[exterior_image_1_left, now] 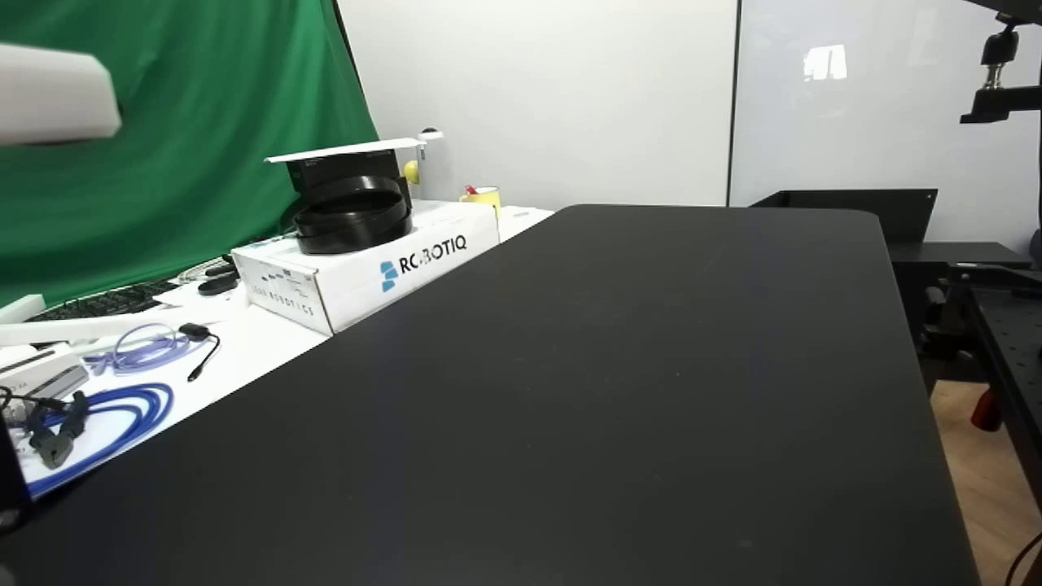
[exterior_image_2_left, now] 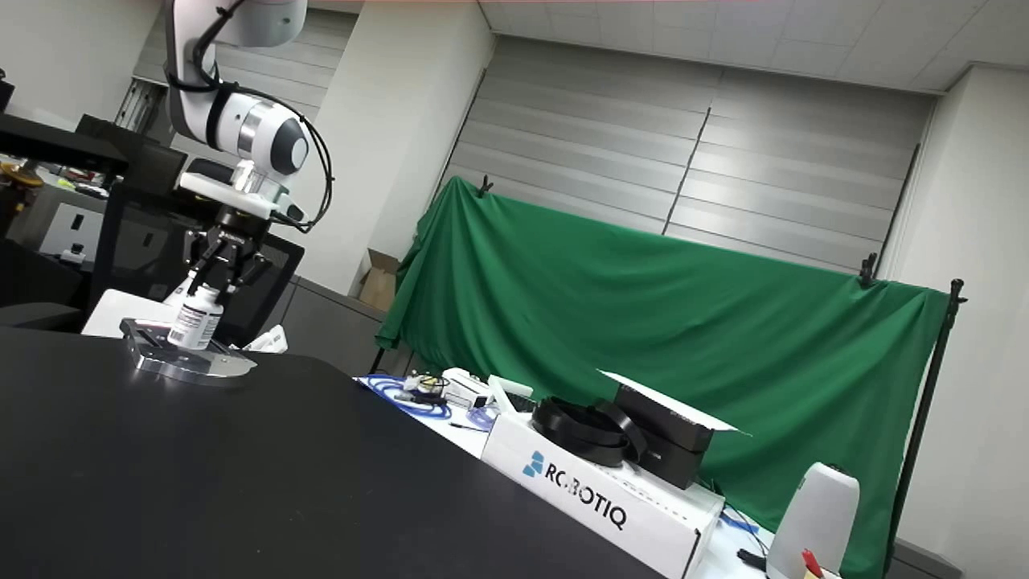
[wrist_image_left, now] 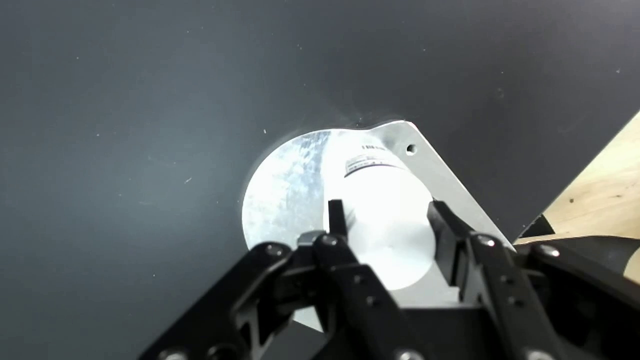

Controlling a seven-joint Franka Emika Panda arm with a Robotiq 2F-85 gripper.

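A white bottle [wrist_image_left: 384, 204] with a white cap and a printed label is between the fingers of my gripper, which is shut on its cap end. Beneath it lies a flat metal plate [wrist_image_left: 282, 192] with a rounded end and a small hole near one corner. In exterior view 2 the bottle [exterior_image_2_left: 196, 318] leans slightly over that metal plate [exterior_image_2_left: 231, 363], with my gripper [exterior_image_2_left: 211, 283] at its top. Whether the bottle's base touches the plate cannot be made out. Exterior view 1 catches only a white part of the arm [exterior_image_1_left: 54, 93] at its left edge.
The black table [exterior_image_1_left: 606, 391] is bare across its middle and far end. Along one side, a white Robotiq box [exterior_image_1_left: 391, 259] carries black rings, and blue cables [exterior_image_1_left: 137, 415] lie on a white surface. The table's edge passes close to the plate in the wrist view.
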